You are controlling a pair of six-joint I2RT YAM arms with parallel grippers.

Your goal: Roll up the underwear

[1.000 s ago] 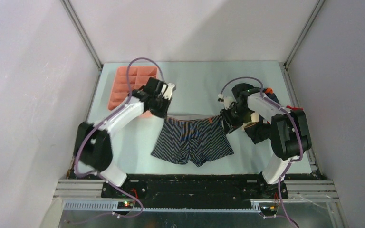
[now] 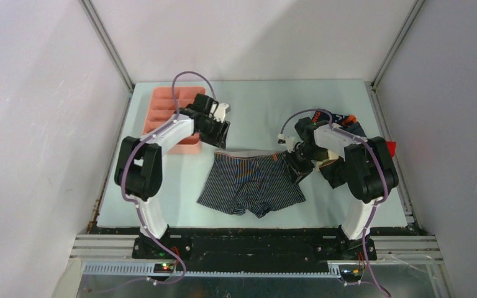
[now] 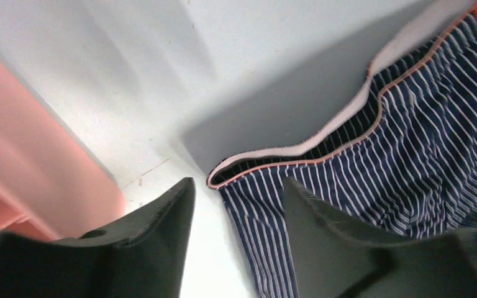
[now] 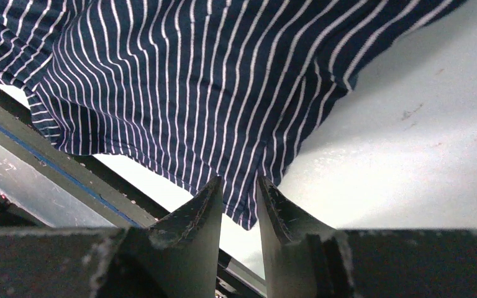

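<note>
Striped navy underwear (image 2: 248, 180) lies spread flat, its waistband at the far side and its legs toward the front edge. At its far left waistband corner stands my left gripper (image 2: 222, 146), its fingers parted. In the left wrist view that waistband corner (image 3: 223, 180) shows between the fingertips, with the pale inner band standing slightly open. My right gripper (image 2: 297, 179) is over the right side of the garment and hides part of that edge. A narrow gap separates its fingers in the right wrist view, where a leg corner (image 4: 246, 214) shows between them; contact cannot be judged.
An orange divided box (image 2: 161, 115) stands at the back left, partly under the left arm. Dark clothes (image 2: 335, 174) are heaped at the right, by the right arm. The table's back middle (image 2: 261, 112) is bare.
My left arm has swung about and its gripper remains around the waistband corner. The right gripper has shifted slightly left and toward the front, over the garment's side. The underwear looks unmoved.
</note>
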